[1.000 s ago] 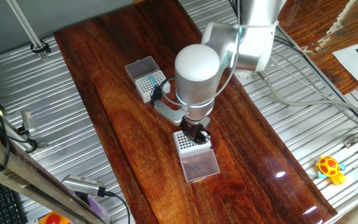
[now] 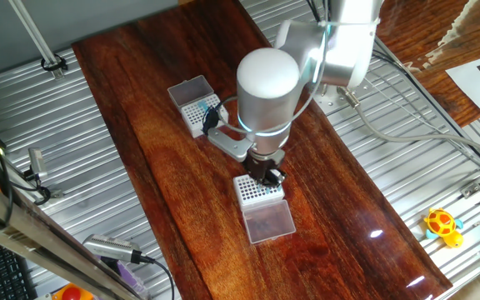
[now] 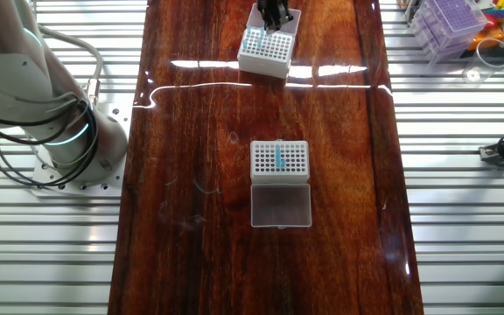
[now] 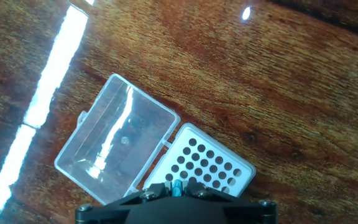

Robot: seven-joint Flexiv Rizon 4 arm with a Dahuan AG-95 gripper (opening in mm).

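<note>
In the wrist view my gripper reaches in from the bottom edge, over a white rack (image 4: pixel 209 163) with rows of round holes. A small teal tube (image 4: pixel 177 188) shows exactly between its fingertips. Whether they press on it or only stand around it cannot be made out. The rack's clear lid (image 4: pixel 120 140) lies folded open. From the first exterior view, the gripper (image 2: pixel 270 177) is at the far right corner of this rack (image 2: pixel 255 193). More teal tubes (image 3: pixel 252 39) stand in the same rack in the second exterior view.
A second white rack (image 3: pixel 280 159) with an open lid (image 3: pixel 281 206) stands apart on the wooden table (image 3: pixel 191 236), a short row of teal tubes (image 3: pixel 280 157) in it. Between the two racks the wood is clear. A toy turtle (image 2: pixel 442 225) lies off the table.
My gripper has shifted slightly to the right in the first exterior view, and the arm with it. Both racks appear to stay in place.
</note>
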